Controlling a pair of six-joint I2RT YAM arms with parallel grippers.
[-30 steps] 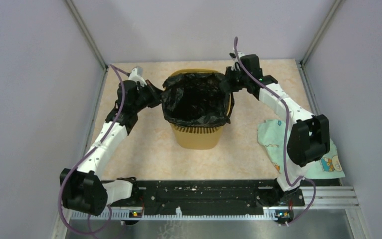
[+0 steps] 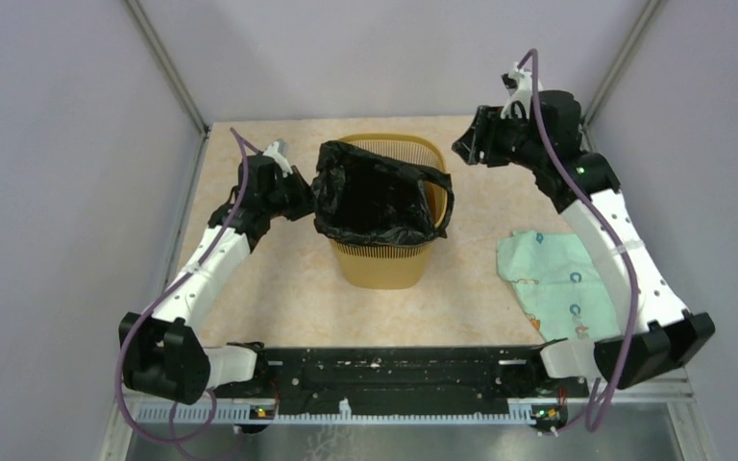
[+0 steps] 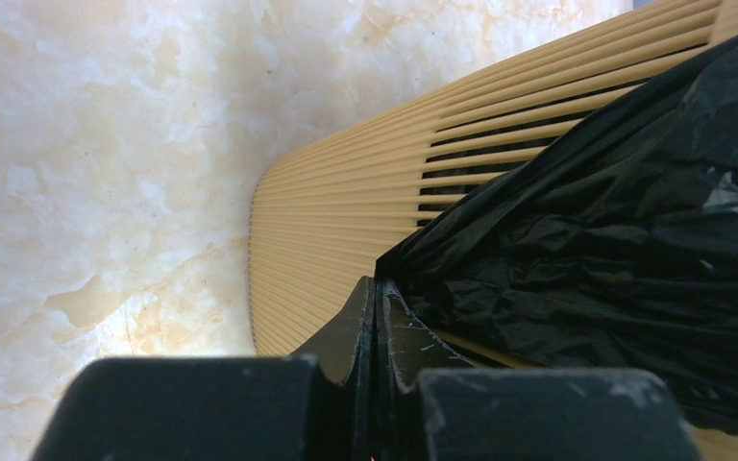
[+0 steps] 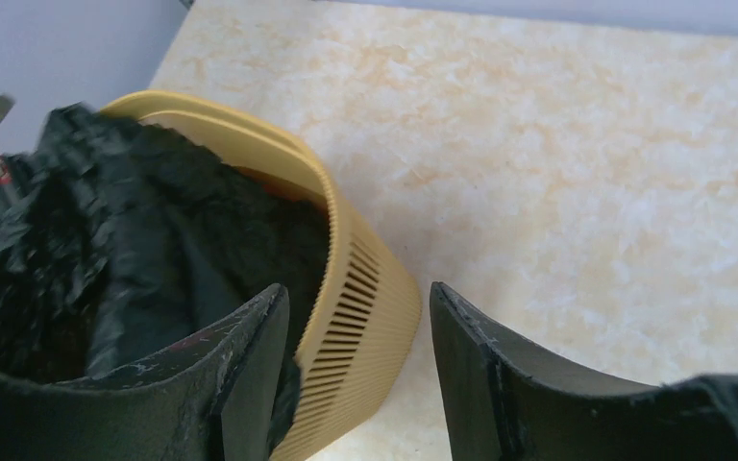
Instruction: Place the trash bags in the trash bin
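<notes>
A yellow slatted bin (image 2: 380,269) stands mid-table with a black trash bag (image 2: 375,206) draped inside and over its rim; the back right of the rim is bare. My left gripper (image 2: 303,200) is at the bin's left side, fingers shut at the bag's edge; in the left wrist view the tips (image 3: 375,286) meet where the bag's edge comes to a point, and whether plastic is between them is hard to tell. My right gripper (image 2: 466,144) hangs open and empty above the table, right of the bin, as the right wrist view (image 4: 356,327) also shows.
A mint patterned cloth (image 2: 557,279) lies at the table's front right, partly under the right arm. Pale table (image 2: 250,298) is clear around the bin, and walls bound the sides and back.
The right arm has moved right and away from the bin. The bag's back-right edge, by that gripper earlier, now sags off the rim. My left gripper has shifted slightly.
</notes>
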